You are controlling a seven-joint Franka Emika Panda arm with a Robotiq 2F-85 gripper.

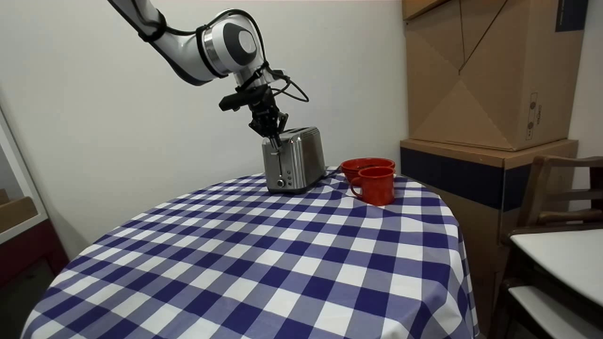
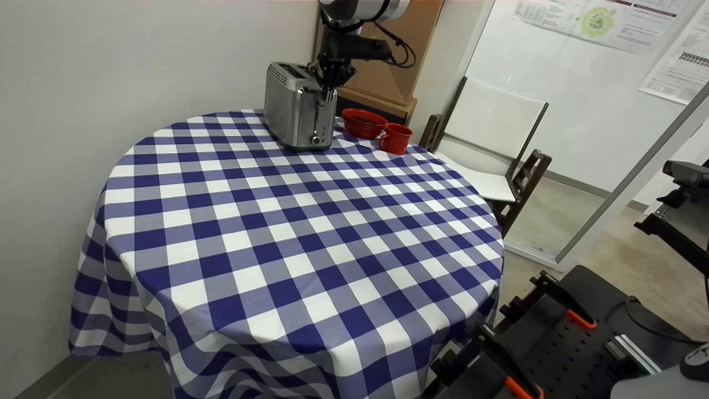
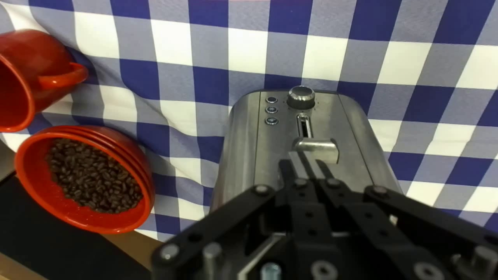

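Observation:
A silver toaster stands upright on the checked tablecloth near the wall. Its lever sits on the front face, above a round knob and a column of small buttons. My gripper is shut, fingertips pointing down at the lever's upper side. In the wrist view the tips overlap the lever's near edge; whether they touch it I cannot tell. Nothing shows between the fingers. From the second exterior view, the gripper hangs close in front of the toaster's front face, at its upper part.
Beside the toaster are a red mug and red stacked bowls with coffee beans in the top one. Cardboard boxes rise behind. The front and middle of the tablecloth are clear.

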